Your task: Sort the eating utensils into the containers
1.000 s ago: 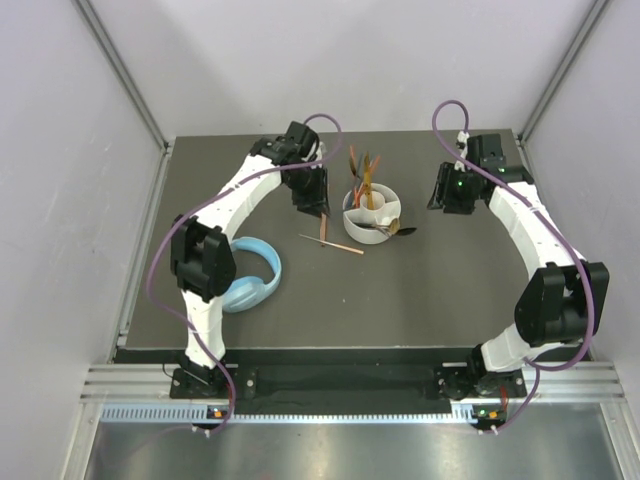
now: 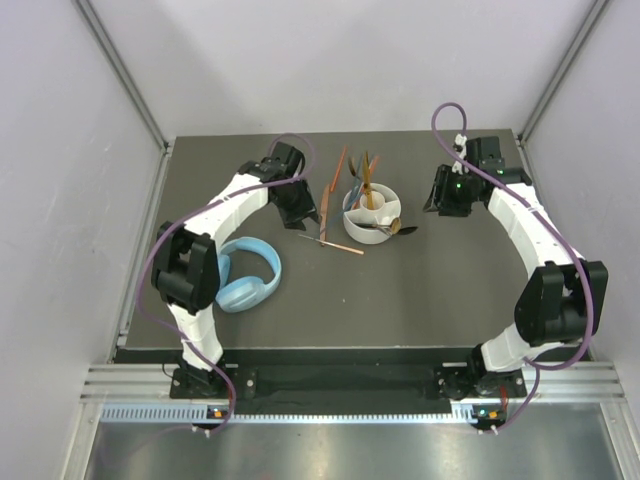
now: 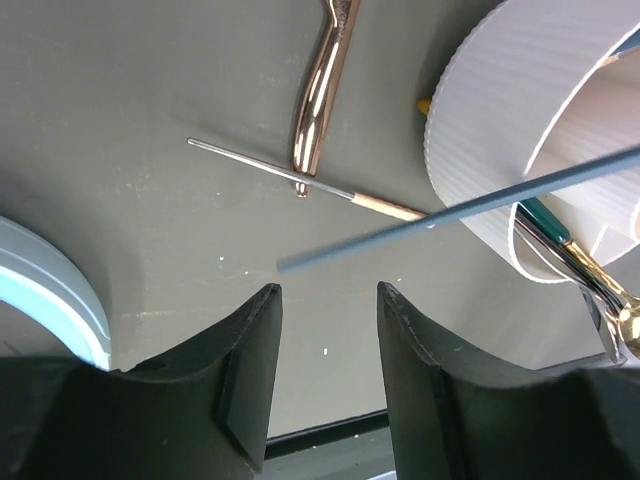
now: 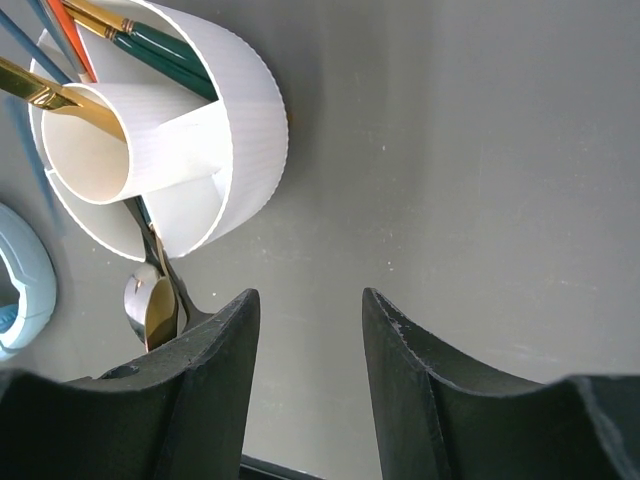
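A white divided container (image 2: 372,230) holds paintbrushes and utensils, with spoons (image 4: 160,310) jutting from its lower side. A copper-coloured utensil (image 3: 315,100) lies left of it, a thin wooden-handled stick (image 3: 385,205) across its lower end. An orange stick (image 2: 338,170) shows behind. A blurred blue rod (image 3: 380,237) crosses the left wrist view. My left gripper hangs over the table left of the container, fingers apart, nothing between them. My right gripper is right of the container, open and empty.
Light-blue headphones (image 2: 250,292) lie on the left of the grey table. The table's right and front-middle parts are clear. Walls stand at both sides and the back.
My left gripper has moved left and down in the top view, away from the container. The right gripper has shifted very slightly.
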